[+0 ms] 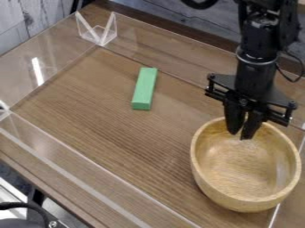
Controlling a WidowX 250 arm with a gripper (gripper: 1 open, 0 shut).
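The black gripper (248, 125) hangs over the back rim of a large tan oval bowl (243, 178) at the right of the camera view. Its fingers point down at the bowl; whether they are apart or closed on something is hard to tell. The bowl's interior shows nothing clear apart from its bare tan surface. A green rectangular block (144, 88) lies on the wooden table to the left of the gripper.
A clear V-shaped plastic piece (99, 31) stands at the upper left of the table (89, 151). The middle and lower left of the table are clear. A black cable runs at the bottom left corner.
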